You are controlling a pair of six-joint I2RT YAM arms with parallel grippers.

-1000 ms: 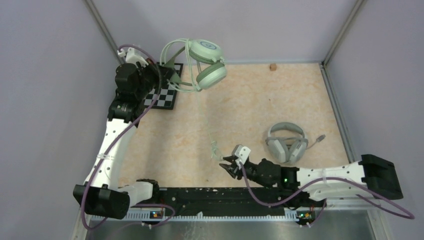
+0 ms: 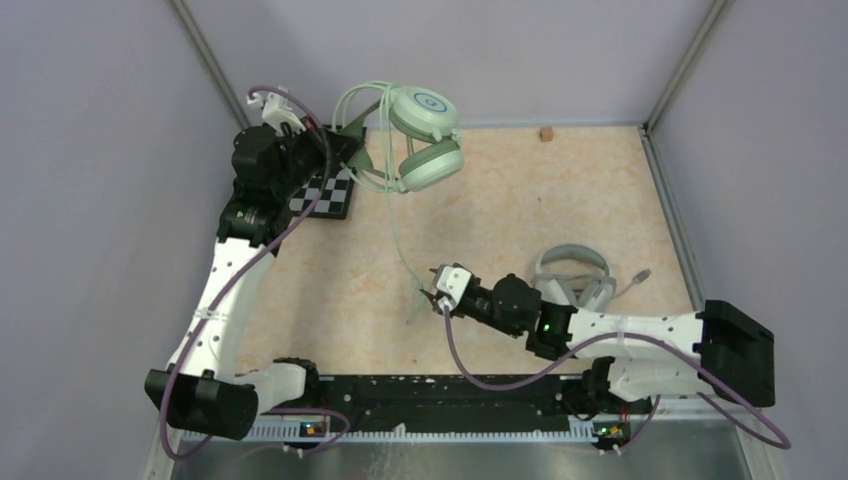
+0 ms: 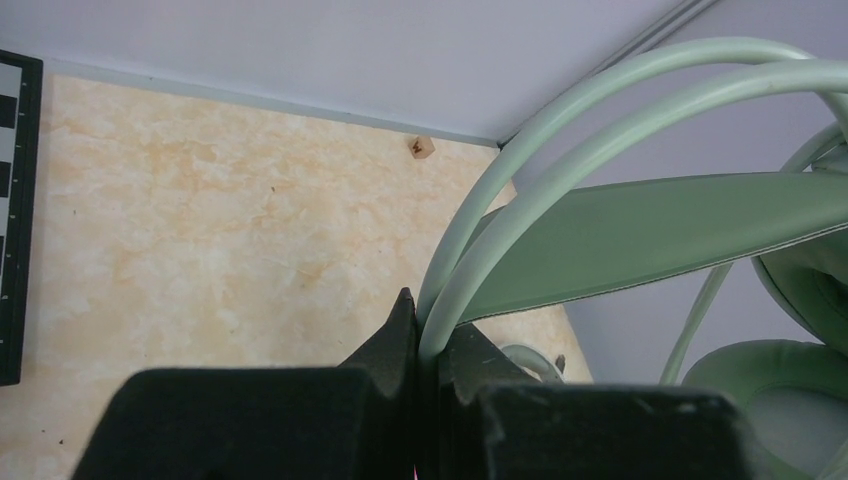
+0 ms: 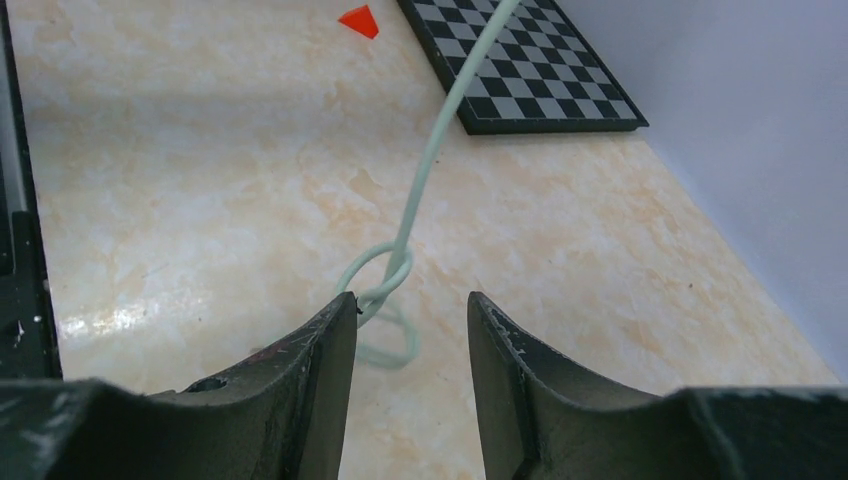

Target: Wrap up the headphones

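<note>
My left gripper is shut on the pale green headphones' band, holding them aloft at the upper left, ear cups hanging to its right and cable coiled round them. A loose length of cable drops to a small looped end beside my right gripper. That gripper is open in the right wrist view, the loop next to its left finger; whether it touches is unclear.
A checkered board lies under the left arm. Grey headphones rest at the right behind the right arm. A small block sits at the back; the middle floor is clear.
My right gripper moved up-left. The cable end swung between positions. The left gripper and headphones shifted slightly right.
</note>
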